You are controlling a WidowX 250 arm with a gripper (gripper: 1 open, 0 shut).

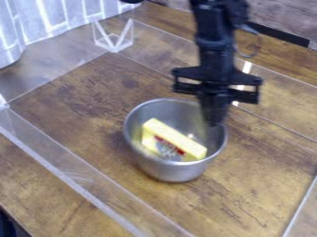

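A steel bowl (188,163) stands upright on the wooden table, near the middle of the view. A yellow block (175,138) with some red on it lies inside the bowl. My black gripper (213,104) is above the bowl's back right rim, blurred, with its fingertips hard to make out; nothing shows held in it, and it looks shut.
Clear plastic walls (74,158) border the wooden table (266,167). A clear plastic stand (111,37) stands at the back left, beside a white curtain (31,23). The table to the right is clear.
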